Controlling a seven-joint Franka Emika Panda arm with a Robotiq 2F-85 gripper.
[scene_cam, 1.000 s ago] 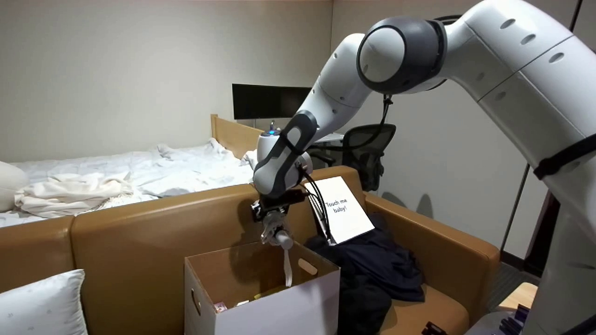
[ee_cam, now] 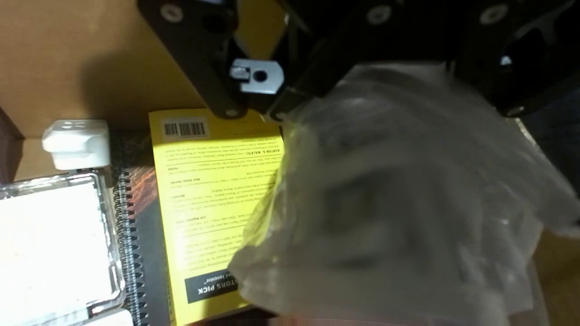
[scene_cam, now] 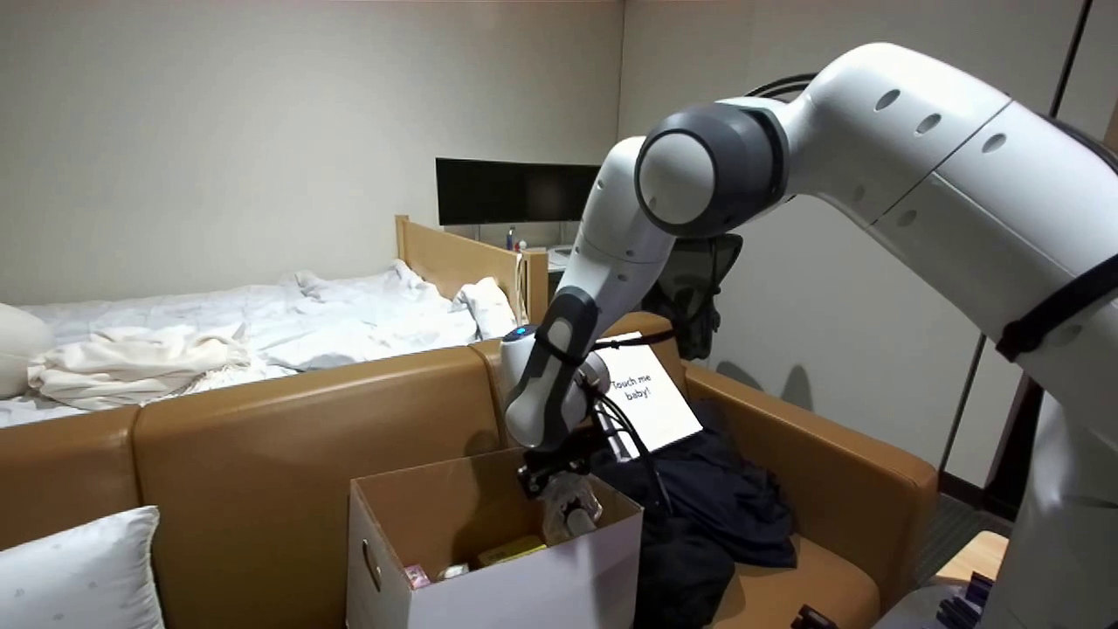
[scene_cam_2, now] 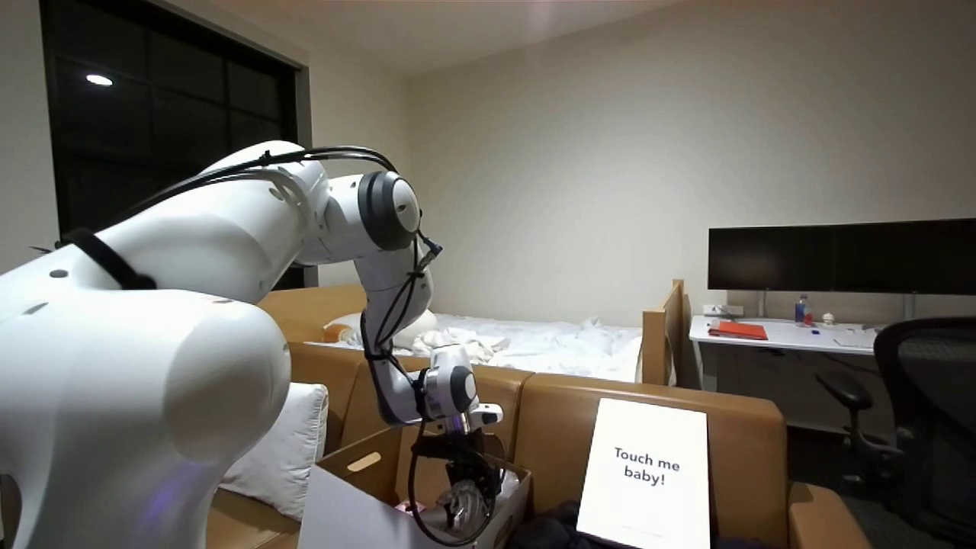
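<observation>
My gripper is inside the open cardboard box, shut on a crumpled clear plastic bag. Exterior view 1 shows the bag hanging under the fingers near the box's right side, with a pale rounded thing in or at it. What the bag holds is too blurred to tell. In the wrist view the bag covers part of a yellow book lying on the box floor. In exterior view 2 the bag shows low in the box, partly behind cables.
Left of the yellow book lie a spiral notebook, a white plug-like block and a clear-edged case. The box stands on a brown sofa. Dark clothes and a white sign are to its right.
The arm has come down and slightly right in exterior view 1. The bag, held above the box a second ago, is now inside it, with my gripper near rim height.
</observation>
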